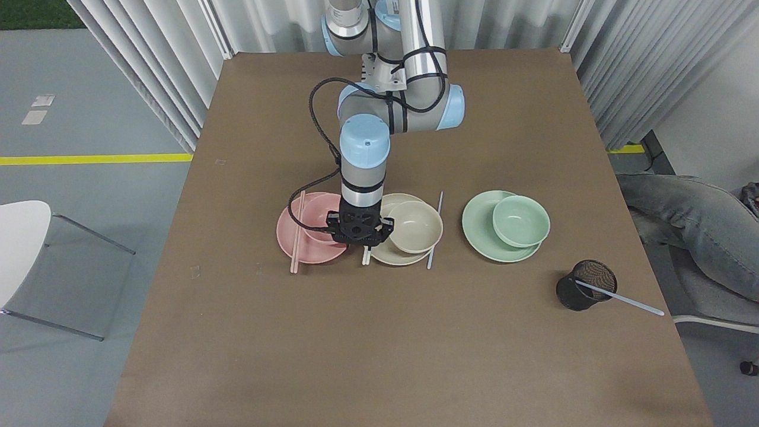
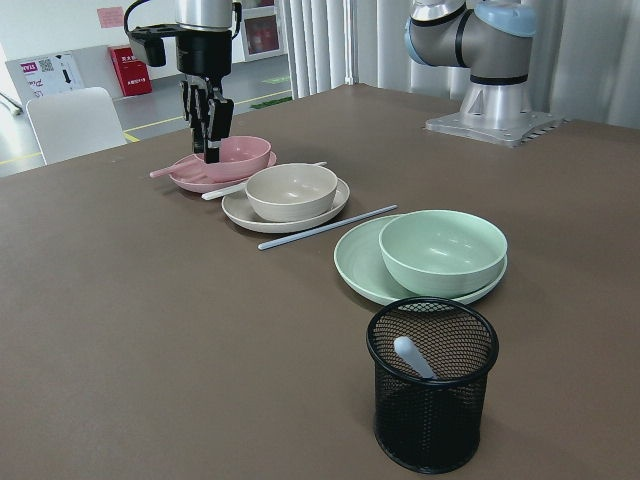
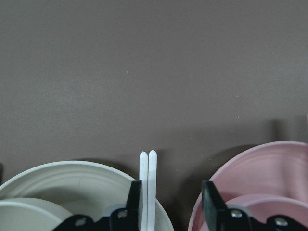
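Note:
My gripper (image 1: pixel 359 235) hangs low over the middle and pink place settings, its fingers apart in the wrist view with white chopsticks (image 3: pixel 149 187) lying between them, toward the left finger. The cream plate (image 3: pixel 82 178) with cream bowl (image 1: pixel 416 228) sits on one side, the pink plate (image 1: pixel 284 235) with pink bowl (image 2: pixel 240 150) and pink chopsticks (image 1: pixel 295 263) on the other. Whether the fingertips touch the chopsticks is hidden.
A grey chopstick (image 2: pixel 330 227) lies beside the cream plate. A green plate (image 1: pixel 484 235) with green bowl (image 1: pixel 520 220) is to its right. A black mesh cup (image 2: pixel 425 425) holds a chopstick. The near table (image 1: pixel 391 356) is clear.

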